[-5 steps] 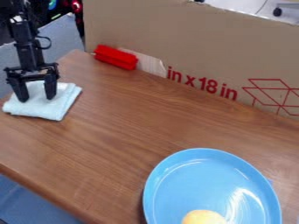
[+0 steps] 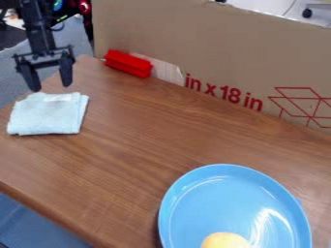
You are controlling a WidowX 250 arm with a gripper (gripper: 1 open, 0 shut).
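Observation:
My black gripper hangs at the upper left, above and just behind a folded white cloth that lies on the wooden table's left side. The fingers are spread apart, with nothing visible between them. A blue plate sits at the front right, holding a pale yellow round object that is cut off by the bottom edge.
A red item lies at the back by a cardboard wall that runs along the table's rear. The middle of the wooden table is clear. Its left edge drops away beside the cloth.
My gripper has risen up and away from the cloth, which it was down on about a second ago. The cloth stays on the table; the plate is unmoved.

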